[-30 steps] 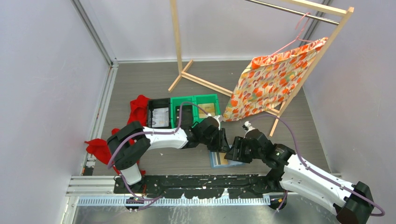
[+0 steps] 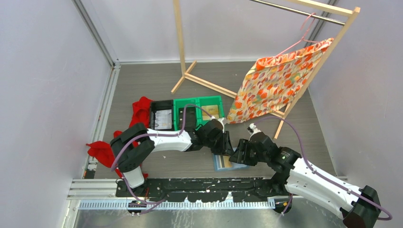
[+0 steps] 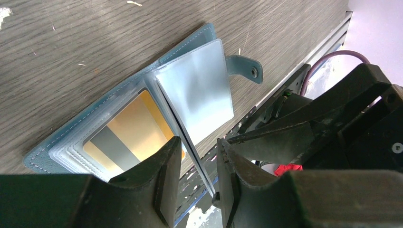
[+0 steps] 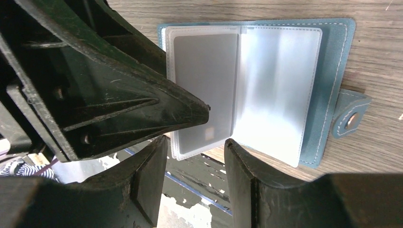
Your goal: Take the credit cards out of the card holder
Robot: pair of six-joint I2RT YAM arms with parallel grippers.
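Note:
The blue card holder lies unfolded on the floor, partly under both grippers. In the left wrist view, a yellow-and-grey card sits in a clear sleeve, and an empty-looking clear sleeve spreads beside it. One thin page stands on edge between them, reaching down into the gap of my left gripper, whose fingers are apart. My right gripper has its fingers apart too, near the lower edge of a grey sleeve page. The left gripper's dark finger covers part of that page. Contact cannot be told.
Behind the left arm stand a black box and a green divided tray with cards inside. Red cloth lies at left. A wooden rack with patterned cloth stands at the back right.

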